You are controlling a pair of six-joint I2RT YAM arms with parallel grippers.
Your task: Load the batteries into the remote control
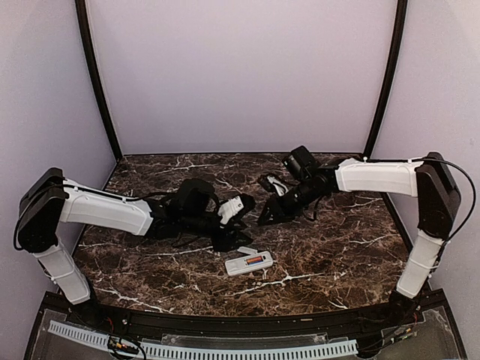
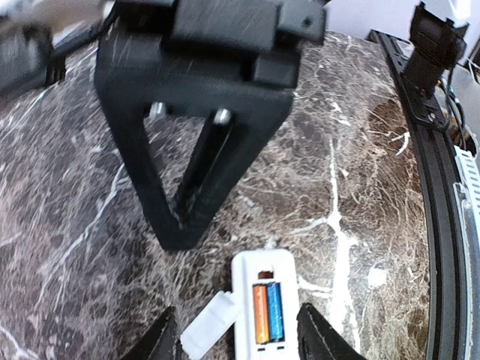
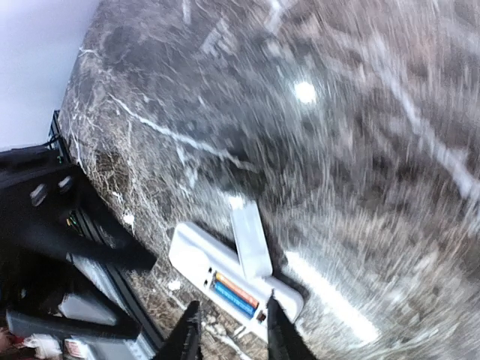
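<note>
On the dark marbled table lies the white remote control, its battery compartment facing up. Inside it, an orange battery and a blue battery sit side by side. The small white cover is off and rests slantwise against the remote's long edge, touching or overlapping it; the right wrist view shows the cover too. My left gripper is open above and behind the remote, nothing between its fingers. Farther back and to the right, my right gripper is also open and empty.
The two grippers are close together behind the remote. Bare table spreads to the right of the remote and in front of it. A dark rail with a white perforated strip runs along the front edge.
</note>
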